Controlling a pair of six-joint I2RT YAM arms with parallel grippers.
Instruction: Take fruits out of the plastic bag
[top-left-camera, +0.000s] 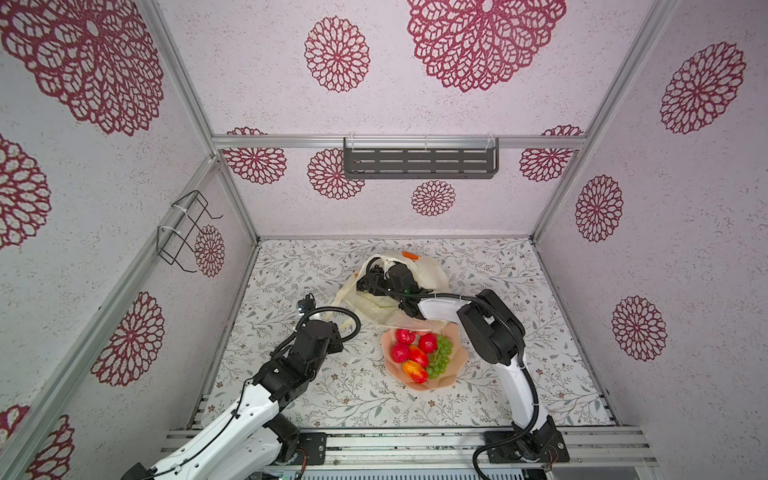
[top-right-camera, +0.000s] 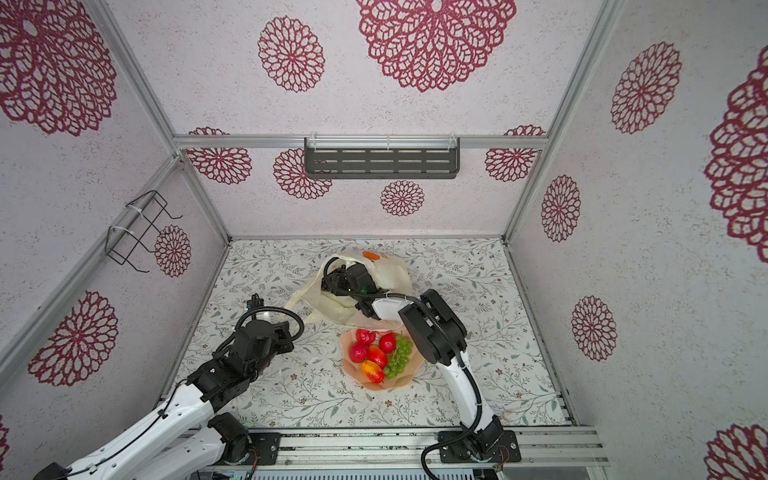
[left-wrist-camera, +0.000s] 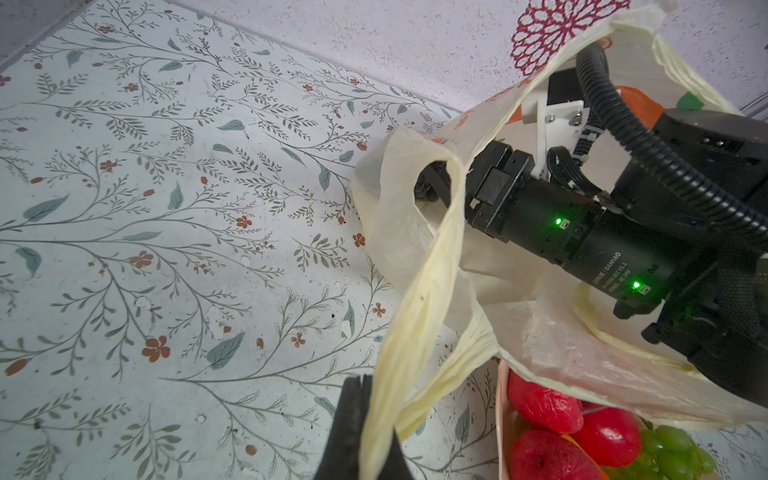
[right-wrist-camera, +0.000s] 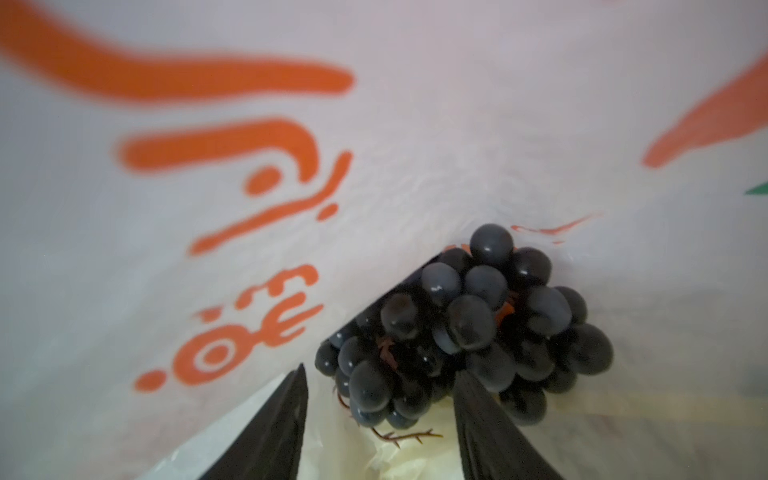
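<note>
The white plastic bag (top-left-camera: 428, 272) lies open at the table's middle back. My right gripper is inside it, open, with a bunch of dark grapes (right-wrist-camera: 472, 320) just ahead of its fingertips against the bag's printed wall. My left gripper is shut at the bag's left side, with a twisted pale strip of the bag running over its fingertips; whether that is pinched cannot be told for sure. A peach-coloured container (top-left-camera: 456, 366) in front of the bag holds red fruits (top-left-camera: 400, 352), a mango (top-left-camera: 414, 370) and green grapes (top-left-camera: 438, 360).
The table (top-left-camera: 280, 272) is clear at the left and right of the bag. Walls enclose it, with a wire rack (top-left-camera: 184, 232) on the left wall and a grey shelf (top-left-camera: 420, 164) on the back rail.
</note>
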